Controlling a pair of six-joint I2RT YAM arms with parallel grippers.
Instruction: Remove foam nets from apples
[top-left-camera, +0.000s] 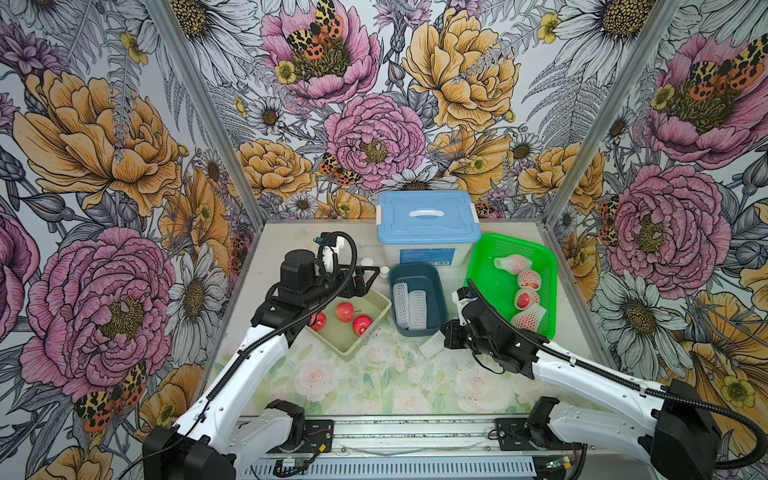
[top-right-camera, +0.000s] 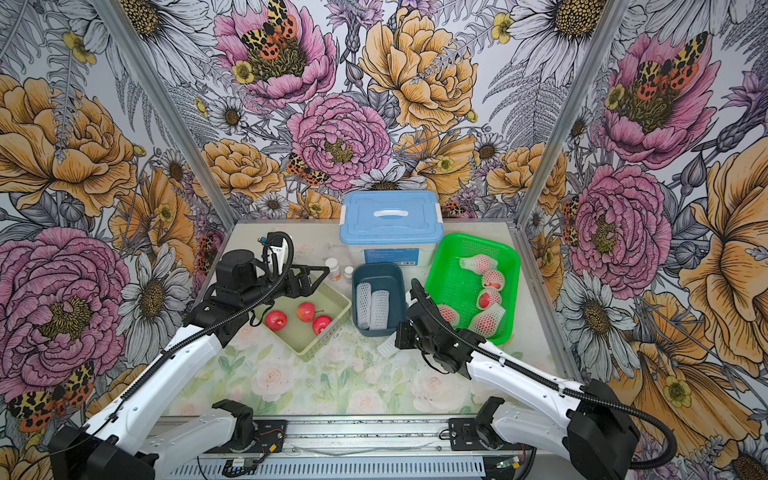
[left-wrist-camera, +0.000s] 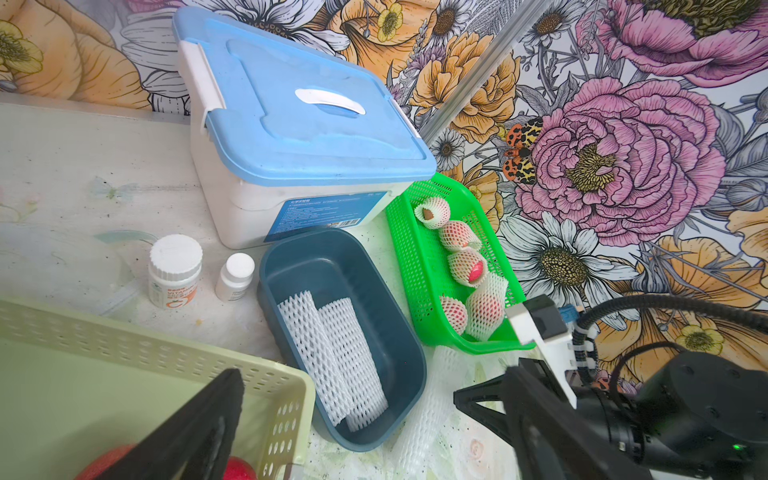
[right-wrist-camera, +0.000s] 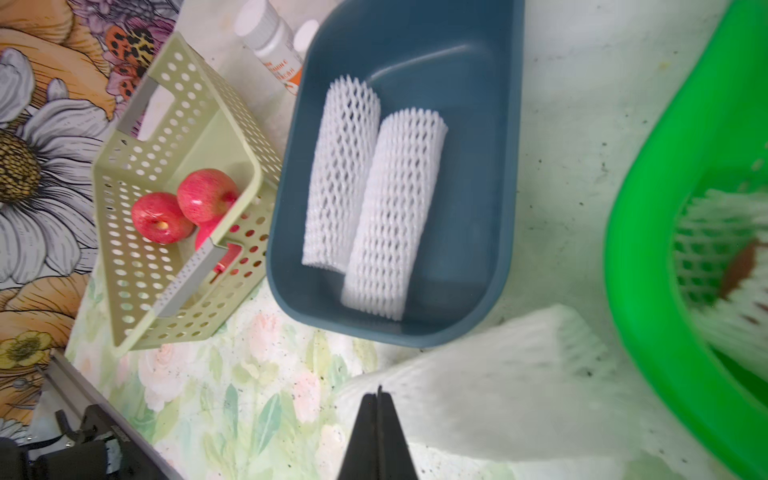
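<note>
My left gripper (top-left-camera: 361, 278) stands open above the beige basket (top-left-camera: 336, 348), which holds bare red apples (right-wrist-camera: 160, 217). My right gripper is shut, nothing visible between its fingers, over a loose white foam net (right-wrist-camera: 496, 392) on the table, between the dark blue bin and the green basket. The dark blue bin (right-wrist-camera: 472, 200) holds two foam nets (right-wrist-camera: 392, 216). The green basket (top-right-camera: 448, 272) at the right holds several apples (top-right-camera: 492, 279) in foam nets.
A lidded storage box (top-left-camera: 428, 216) stands at the back. Two small white bottles (left-wrist-camera: 174, 270) stand left of the bin. The front of the table (top-right-camera: 312, 384) is mostly clear.
</note>
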